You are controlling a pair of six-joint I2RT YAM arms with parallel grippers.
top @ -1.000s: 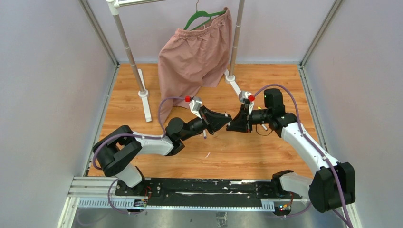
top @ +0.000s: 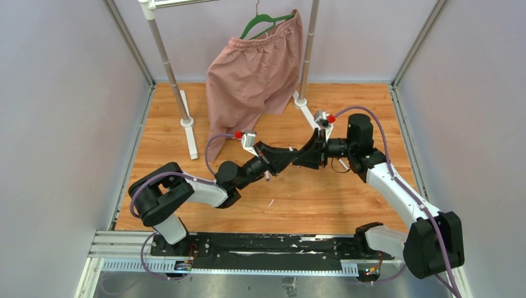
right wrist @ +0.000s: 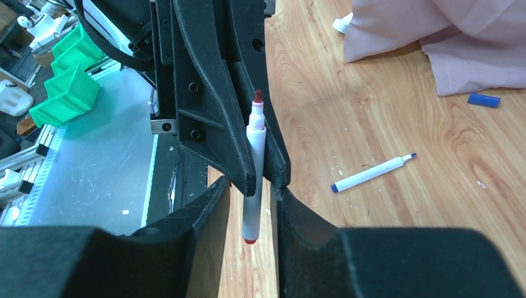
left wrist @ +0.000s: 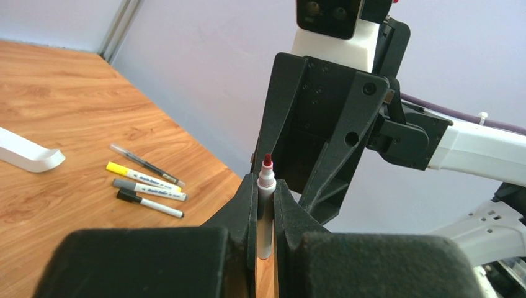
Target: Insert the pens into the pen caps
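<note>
My left gripper is shut on a white red-tipped marker [left wrist: 265, 211], held upright with its tip up. In the right wrist view that marker [right wrist: 253, 205] stands between the left gripper's fingertips. My right gripper is part open around it; the top view shows both grippers [top: 310, 155] meeting above the table. A white blue-tipped marker [right wrist: 372, 174] lies on the table near a blue cap [right wrist: 484, 100]. Yellow [left wrist: 136, 176], grey [left wrist: 149, 189] and black-capped [left wrist: 155, 205] markers lie beside a clear-barrelled pen [left wrist: 149, 164].
A pink pair of shorts [top: 254, 74] hangs on a rack with white feet [top: 189, 136], its hem reaching the table's back half. The front of the wooden table [top: 310, 211] is mostly clear.
Compared with a second ago, both wrists have shifted slightly, the right one upward in the top view and the left one slightly left. The grippers remain close together.
</note>
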